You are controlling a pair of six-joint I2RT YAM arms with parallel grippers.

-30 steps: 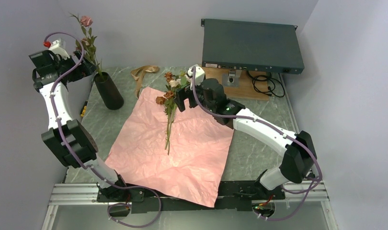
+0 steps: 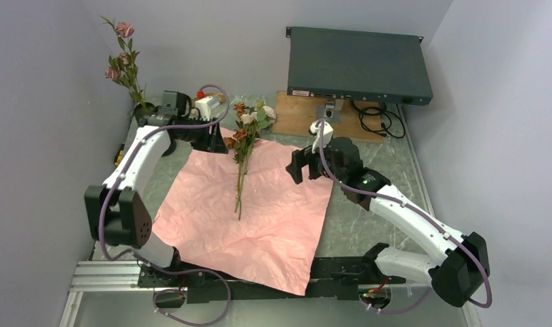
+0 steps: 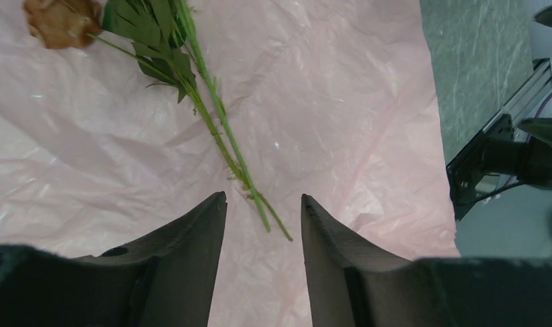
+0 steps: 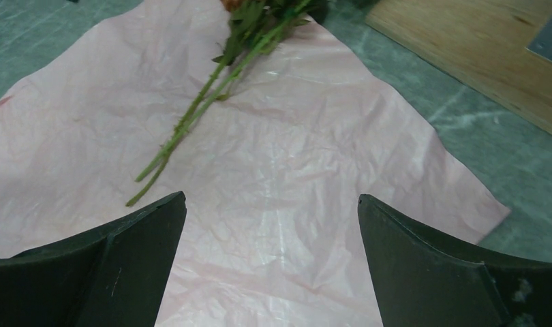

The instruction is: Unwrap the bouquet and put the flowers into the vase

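A tall dark vase point(image 2: 144, 111) at the back left holds pink roses point(image 2: 125, 30); the left arm covers much of its body. Brown and cream flowers point(image 2: 240, 136) lie on a pink sheet point(image 2: 273, 204), stems pointing to the front. My left gripper point(image 2: 222, 141) is above the sheet just left of the blooms. In the left wrist view its fingers point(image 3: 198, 252) stand apart, with the stem ends point(image 3: 259, 204) beyond the gap and nothing held. Right of the flowers, my right gripper point(image 2: 300, 169) is open and empty, its fingers point(image 4: 140, 262) wide apart over bare sheet.
A dark metal box point(image 2: 358, 65) overhangs a wooden board point(image 2: 287, 119) at the back right, beside a coiled black cable point(image 2: 382, 119). The sheet's front half and the grey table point(image 2: 369, 225) to its right are free.
My left gripper has swung right, from beside the vase to near the flowers on the sheet. The right gripper has drawn back to the right, away from the flowers.
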